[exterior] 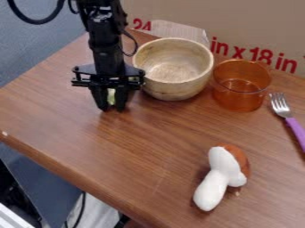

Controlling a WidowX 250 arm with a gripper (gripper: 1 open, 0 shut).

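Note:
My black gripper [112, 98] is low over the wooden table [107, 160], just left of a cream bowl [173, 76]. A small pale green object [111, 96] sits between its fingers, partly hidden by them; whether the fingers grip it is hard to tell.
An orange translucent cup [240, 93] stands right of the bowl, with a fork [292, 126] at the right edge. A white and brown mushroom toy [218, 178] lies at the front right. The left and centre front of the table are clear. A cardboard panel stands behind.

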